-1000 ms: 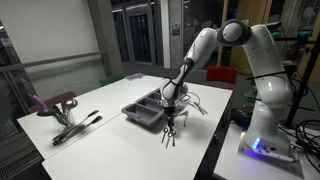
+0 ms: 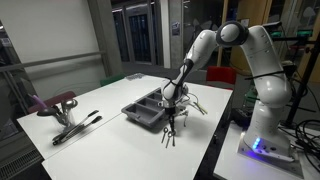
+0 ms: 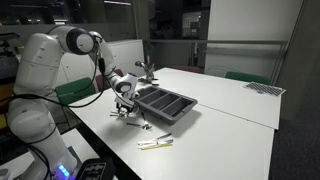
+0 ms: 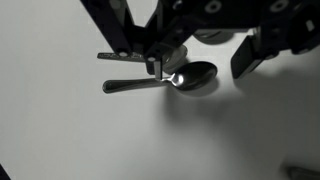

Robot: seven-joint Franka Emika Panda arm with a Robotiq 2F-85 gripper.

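Note:
In the wrist view a shiny metal spoon [image 4: 195, 76] lies on the white table, its handle pointing left. My gripper hangs over it with its fingers apart; the spoon's bowl shows in the gap between them, and the left finger overlaps the neck. A second utensil handle [image 4: 120, 56] runs just above the spoon, partly hidden by the gripper. Exterior view 1 has the gripper [image 2: 171, 126] low over several pieces of cutlery [image 2: 173, 140]. Behind it stands a grey compartment tray [image 2: 139, 116].
A holder with dark-handled utensils [image 2: 65, 129] stands at the left in exterior view 1, with tongs [image 2: 79, 127] beside it. Other utensils [image 3: 156, 145] lie in front of the tray in exterior view 2. The table's right part [image 3: 235, 130] is bare there.
The arm is in nearly the same place above the cutlery as about a second ago. The tray and the other utensils have not moved.

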